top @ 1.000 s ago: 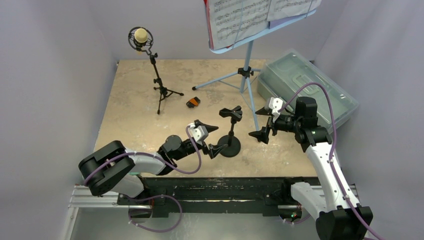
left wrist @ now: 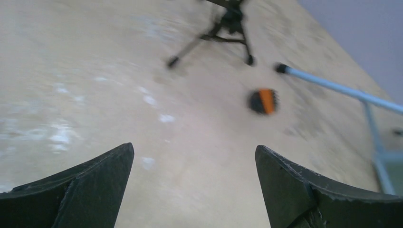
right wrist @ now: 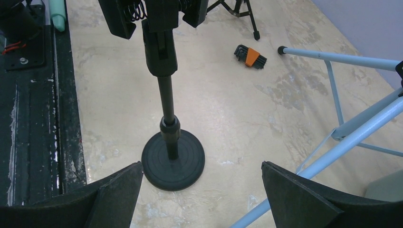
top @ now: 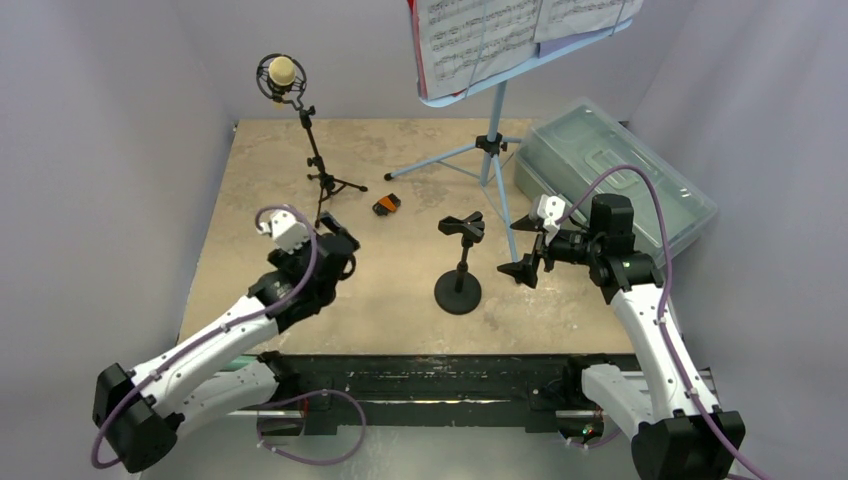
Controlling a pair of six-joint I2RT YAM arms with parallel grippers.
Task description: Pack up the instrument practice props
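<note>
Spread open, my right gripper (top: 511, 247) points left at the black round-base stand (top: 458, 291), a little apart from its upright. The stand's clip head (top: 461, 226) is empty; its base and post show between the fingers in the right wrist view. My left gripper is also open over bare tabletop. A small black-and-orange object (top: 386, 204) lies mid-table. Behind the left arm stands a microphone (top: 282, 71) on a black tripod (top: 326, 182). The blue music stand (top: 497, 110) carries sheet music (top: 480, 38).
A clear lidded bin (top: 610, 180) occupies the back right, with the music stand's legs reaching in front of it. The tabletop's left and centre front are mostly free. A dark rail (top: 430, 378) runs along the front edge.
The left arm has swung from beside the round-base stand back to the left, its gripper now turned towards the back near the tripod. The right arm and the props hold their places.
</note>
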